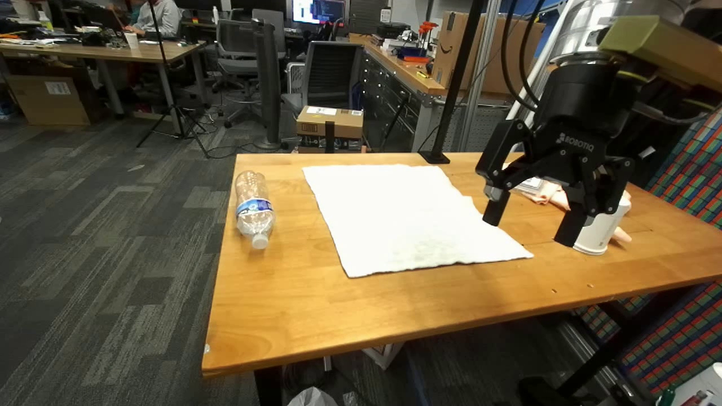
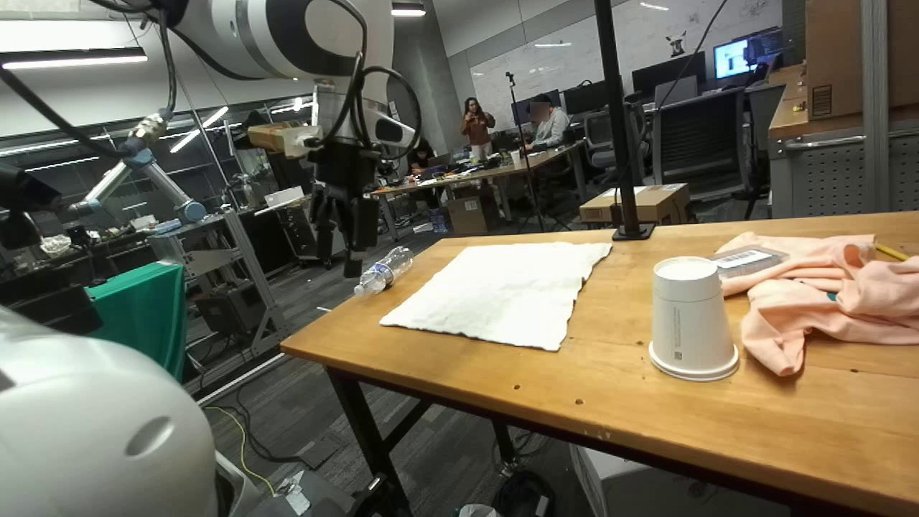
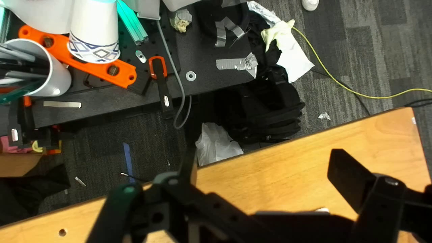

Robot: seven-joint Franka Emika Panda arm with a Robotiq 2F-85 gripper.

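My gripper (image 1: 529, 229) hangs open in the air, with nothing between its fingers. In exterior view 1 a white cloth (image 1: 406, 210) lies flat on the wooden table, with a faint stain near its front edge. On its left, a clear plastic bottle (image 1: 254, 208) with a blue label rests on its side, apart from the cloth. Exterior view 2 shows a white cup (image 2: 693, 319) upside down on the table, beside a crumpled peach cloth (image 2: 818, 293). Both fingers spread wide over the table edge in the wrist view, where neither bottle nor white cloth can be made out.
A black post (image 2: 633, 230) stands at the table's far edge. A small grey packet (image 2: 747, 259) lies against the peach cloth. Bare tabletop (image 1: 304, 318) runs along the front in exterior view 1. A dark bench (image 3: 202, 73) with tools shows beyond the table in the wrist view.
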